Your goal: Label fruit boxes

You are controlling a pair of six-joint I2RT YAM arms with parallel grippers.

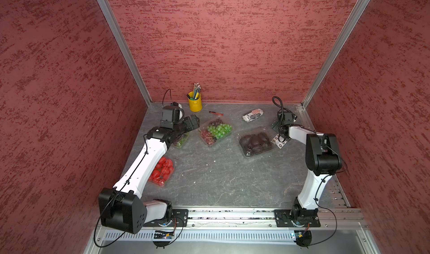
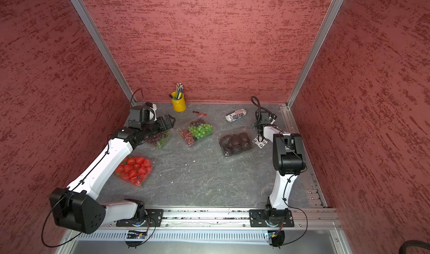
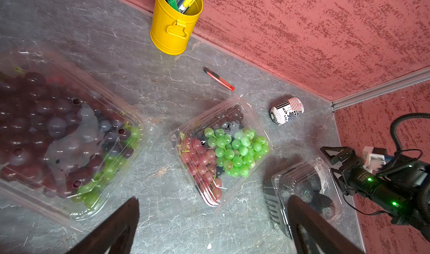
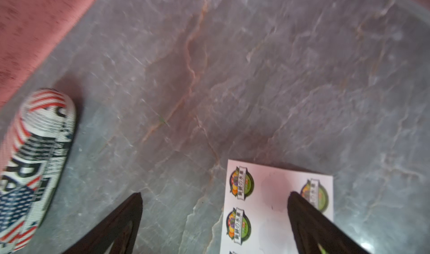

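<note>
A clear box of dark fruit [image 1: 256, 143] stands right of centre. Beside it lies a white sheet of round fruit labels [image 4: 268, 209], partly covered by the right arm in the top left view. My right gripper is open above this sheet, one blurred finger overlapping it, nothing held. A box of mixed grapes [image 3: 224, 146] sits mid-table. My left gripper [image 1: 192, 123] hangs open and empty, left of that box. Under the left arm is a box of dark grapes [image 3: 58, 133], mostly hidden from the top left. A box of red fruit [image 2: 133, 169] lies at the near left.
A yellow cup of pens [image 1: 195, 103] stands at the back wall, near a red pen [image 1: 216, 113]. A printed case [image 1: 252, 115] lies at the back, right of centre. The front middle of the table is bare.
</note>
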